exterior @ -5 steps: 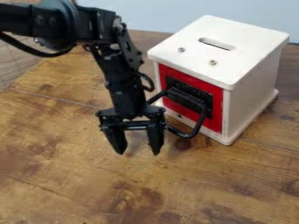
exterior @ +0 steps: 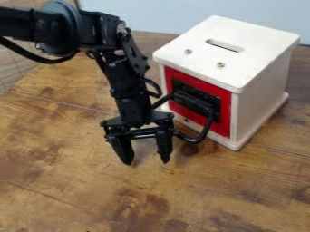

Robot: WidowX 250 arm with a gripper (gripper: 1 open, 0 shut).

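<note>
The black arm reaches down from the upper left, and its gripper (exterior: 147, 158) hangs low over the wooden tabletop with its two fingers spread open and nothing between them. To its right stands a white box (exterior: 262, 100) with a slot and two small fittings on top and a red front panel (exterior: 182, 111) carrying a black unit, from which a black cable curves toward the arm.
Bare wooden table (exterior: 72, 181) fills the foreground and left. A pale wall (exterior: 145, 14) lies behind the box, and a lighter surface shows at the upper left edge.
The gripper has shifted very slightly, its fingers sitting a touch lower and further right. The box has not moved.
</note>
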